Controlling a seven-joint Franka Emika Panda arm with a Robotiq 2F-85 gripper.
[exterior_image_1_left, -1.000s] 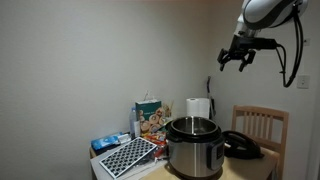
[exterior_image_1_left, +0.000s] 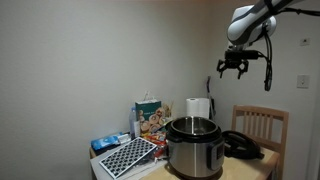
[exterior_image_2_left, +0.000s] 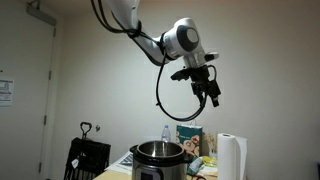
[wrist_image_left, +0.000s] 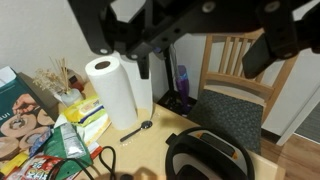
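My gripper (exterior_image_1_left: 231, 69) hangs high above the table, well clear of everything on it. Its fingers are open, with nothing between the dark fingers in the wrist view. A steel multicooker pot (exterior_image_1_left: 195, 153) with a black rim stands uncovered on the table; its inside is mostly hidden. Beside it, toward the chair, lies a black lid (exterior_image_1_left: 243, 146), also seen large at the bottom of the wrist view as a black lid with a light-edged panel (wrist_image_left: 209, 160). In exterior view 2 the pot (exterior_image_2_left: 160, 160) is below and left of the gripper (exterior_image_2_left: 196, 88).
A paper towel roll (wrist_image_left: 110, 93) stands behind, with a spoon (wrist_image_left: 137, 131) on the table near it. A perforated tray (exterior_image_1_left: 124, 157), a patterned bag (exterior_image_1_left: 150, 116) and several packets crowd the other side. A wooden chair (exterior_image_1_left: 261, 123) stands past the lid.
The arm has shifted slightly left and down in exterior view 1, and its hanging cable has swung. The pot, lid and other items have stayed put.
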